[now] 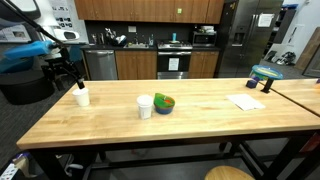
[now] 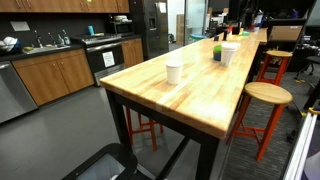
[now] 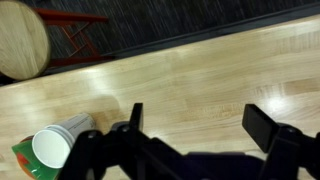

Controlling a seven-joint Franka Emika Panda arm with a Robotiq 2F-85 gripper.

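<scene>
In the wrist view my gripper is open above the bare wooden tabletop, its dark fingers wide apart with nothing between them. Exterior view 1 shows the arm (image 1: 62, 36) at the left, with the gripper hanging above the table's left end near a white cup (image 1: 82, 97). A second white cup (image 1: 146, 106) stands beside a green and red bowl (image 1: 164, 104) farther right. That cup (image 3: 53, 147) and part of the bowl (image 3: 27, 158) appear at the wrist view's lower left. The nearer cup (image 2: 174, 73) stands upright in exterior view 2, where my gripper is visible at the upper right.
A white sheet (image 1: 246, 102) lies on the table's right side, with a stack of colourful items (image 1: 265, 76) beyond. Round stools (image 2: 268, 94) stand along the front edge. Between the bowl and the sheet the tabletop (image 1: 205, 97) is clear.
</scene>
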